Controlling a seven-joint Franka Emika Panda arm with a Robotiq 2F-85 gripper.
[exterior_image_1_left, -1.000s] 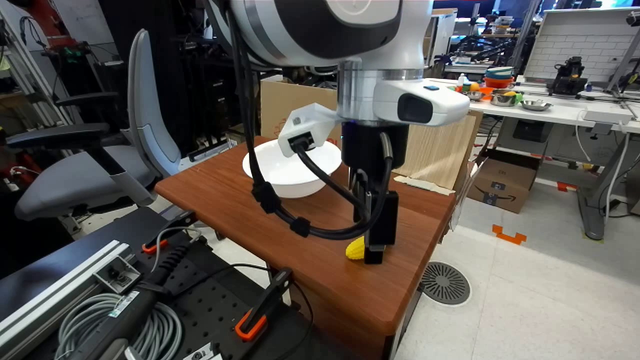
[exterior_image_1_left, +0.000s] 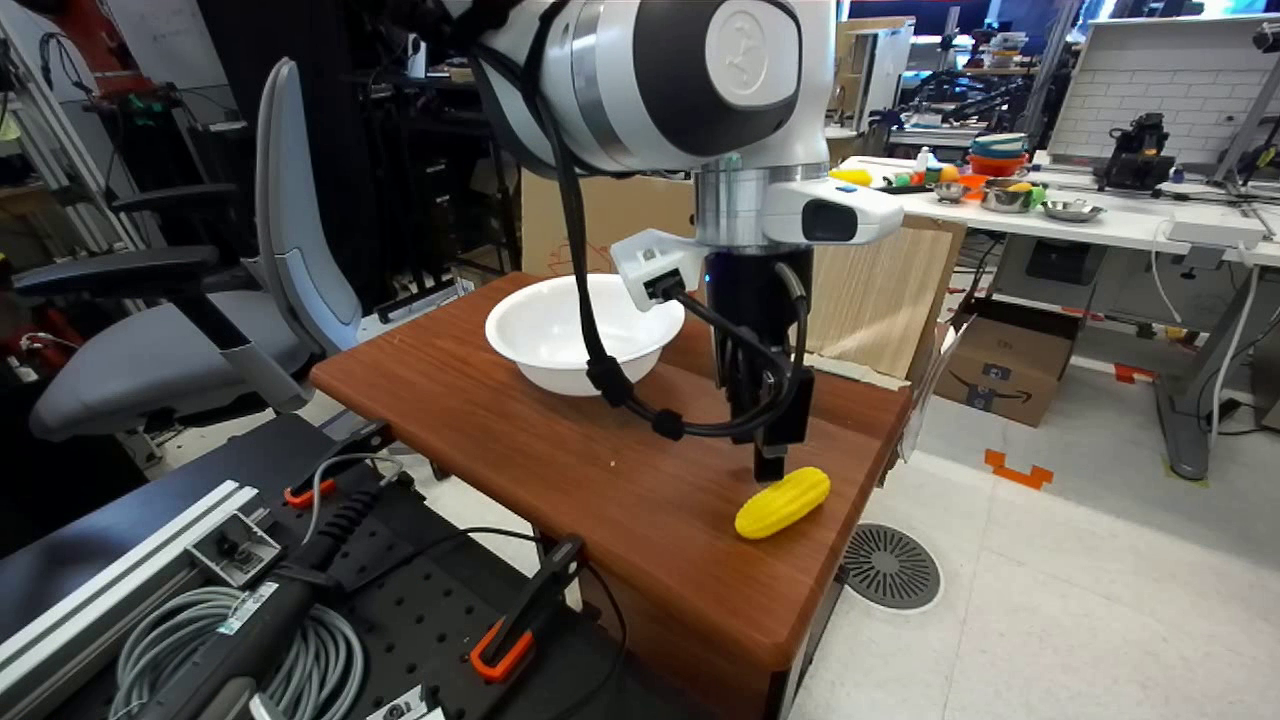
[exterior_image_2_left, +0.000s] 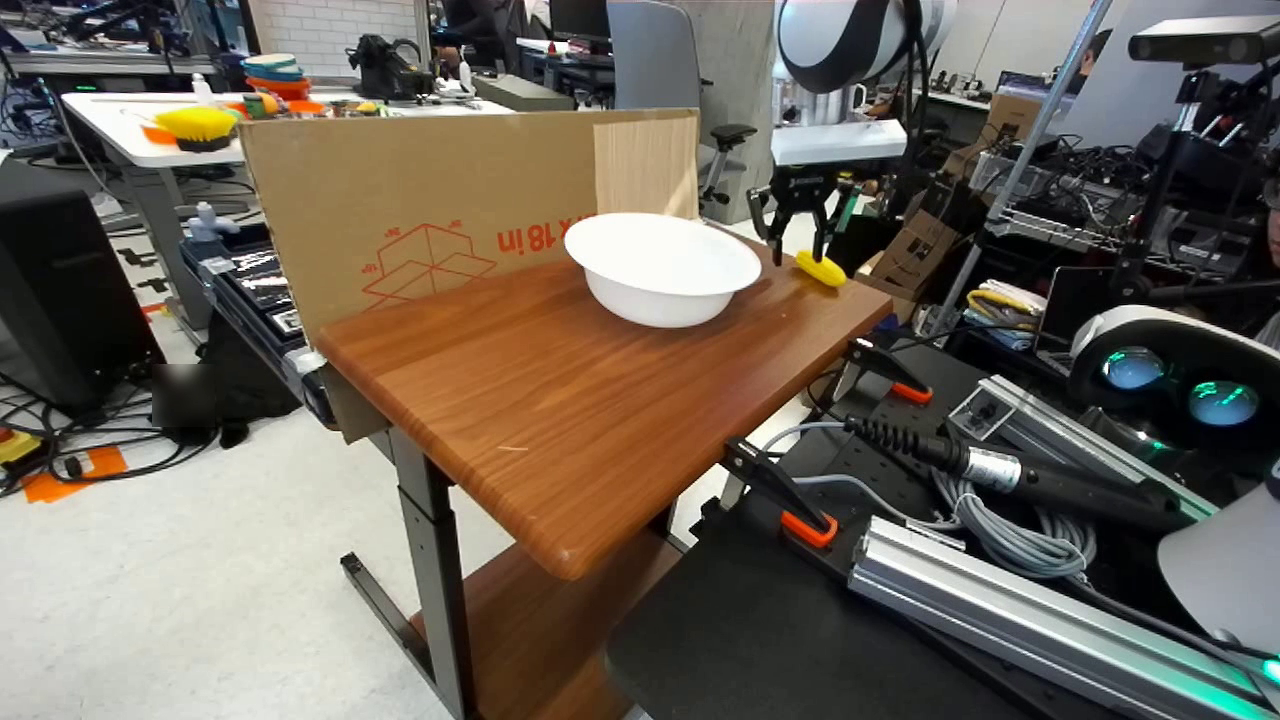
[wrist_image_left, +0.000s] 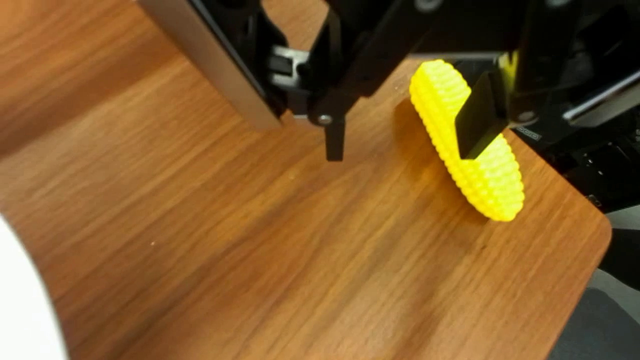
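Observation:
A yellow toy corn cob (exterior_image_1_left: 782, 504) lies on the brown tabletop (exterior_image_1_left: 624, 480) close to its right edge in exterior view 1. My gripper (exterior_image_2_left: 798, 256) is partly open and points down beside the corn. In the wrist view, bare wood shows between the fingers; the corn (wrist_image_left: 441, 114) lies on the right, partly covered by the right finger, with nothing gripped. Whether that finger touches the corn I cannot tell. A white bowl (exterior_image_1_left: 576, 348) stands farther back on the table and looks empty from the visible angles.
A cardboard panel (exterior_image_2_left: 420, 204) borders one side of the table. Black clamps with orange ends (exterior_image_1_left: 504, 648) grip the edge beside a dark bench. The tabletop between the bowl and the front corner (exterior_image_2_left: 516, 480) in exterior view 2 is clear.
In exterior view 1 the gripper has lowered and moved back, away from the camera. The corn, earlier mostly hidden behind it, has shifted to the right and is now uncovered.

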